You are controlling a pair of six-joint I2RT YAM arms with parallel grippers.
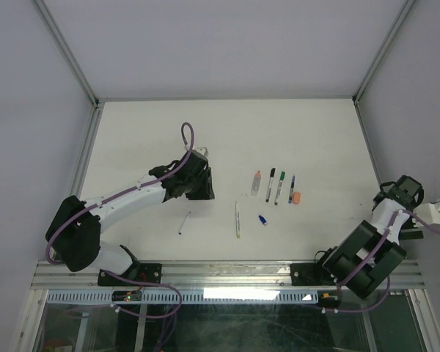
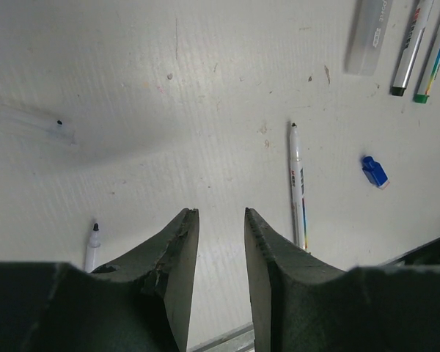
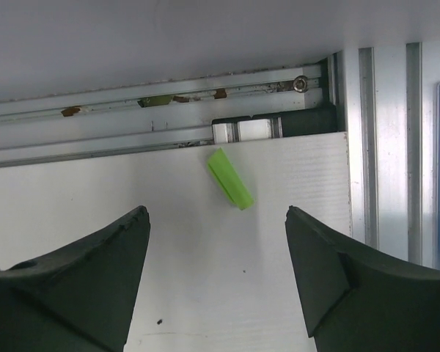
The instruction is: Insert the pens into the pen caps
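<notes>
My left gripper hovers above the table at centre-left, fingers part way apart with nothing visible between them. A white uncapped pen [image 2: 297, 191] lies below it to the right; another pen [image 2: 92, 246] lies lower left. A small blue cap [image 2: 375, 170] sits beside the white pen. A clear object [image 2: 37, 126] lies to the upper left. Several pens [image 1: 270, 185] lie in a row with a clear bottle-like piece [image 1: 256, 183] and an orange block [image 1: 296, 197]. My right gripper is open at the far right, empty.
The white tabletop [image 1: 227, 128] is clear at the back. A green piece [image 3: 230, 180] lies near the edge beneath my right gripper. Metal rails [image 3: 396, 147] border that side.
</notes>
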